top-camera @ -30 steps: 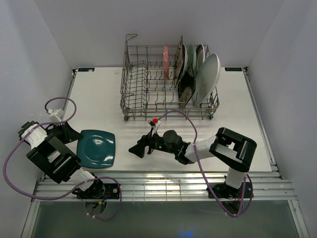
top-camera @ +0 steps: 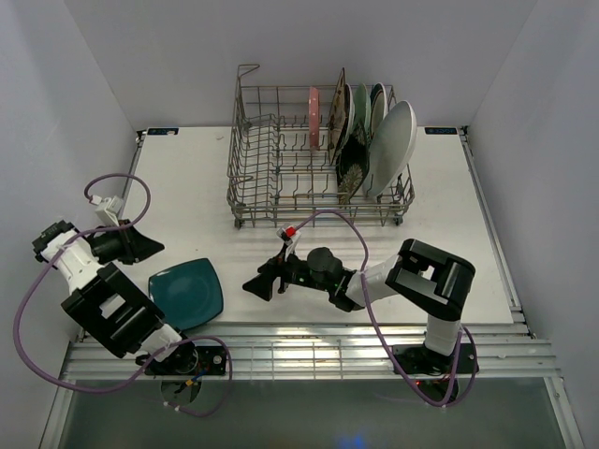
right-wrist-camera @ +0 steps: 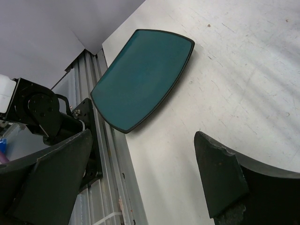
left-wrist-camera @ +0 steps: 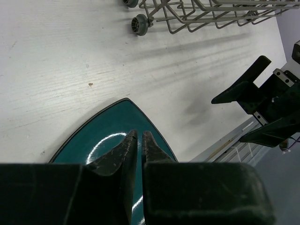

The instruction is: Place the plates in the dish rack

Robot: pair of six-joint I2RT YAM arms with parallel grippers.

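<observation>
A teal square plate lies on the white table in front of my left gripper. In the left wrist view my left gripper is above this plate, its fingers shut together; whether anything is between them I cannot tell. My right gripper stands open at the table's front middle, right of the plate, with nothing between its fingers; it also shows at the right of the left wrist view.
The wire dish rack at the back holds several plates, mostly on its right, and a pink one. Bare table lies left of the rack and in front of it.
The teal plate has shifted slightly and turned, lying lower now. My left gripper and arm have moved a little. The right arm is almost unchanged.
</observation>
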